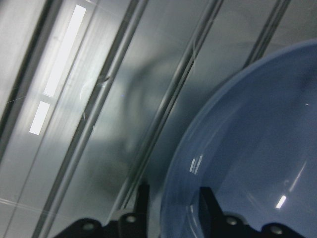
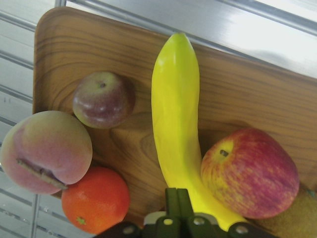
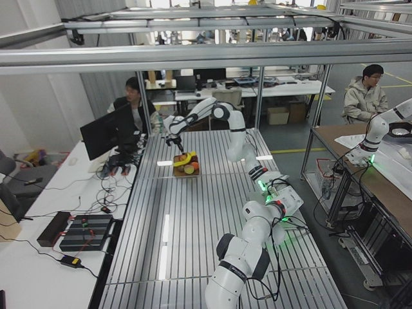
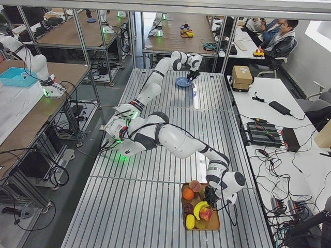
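Note:
A blue plate (image 4: pixel 183 82) lies at the far end of the slatted table in the camera right view. My left gripper is down at its rim, fingers open, one either side of the rim of the plate (image 1: pixel 257 148). My right gripper is over a wooden tray (image 2: pixel 119 34) of fruit, its fingers together with nothing seen between them. On the tray are a banana (image 2: pixel 176 109), red-yellow apple (image 2: pixel 250 173), orange (image 2: pixel 94 201), peach (image 2: pixel 47 148), plum-like fruit (image 2: pixel 104 99) and a brownish fruit (image 2: pixel 292 218).
The middle of the slatted table (image 3: pixel 187 232) is mostly clear, with both arms along one side. Desks with electronics (image 3: pixel 84 232) flank it, and another robot stands at a neighbouring workbench (image 3: pixel 335 135).

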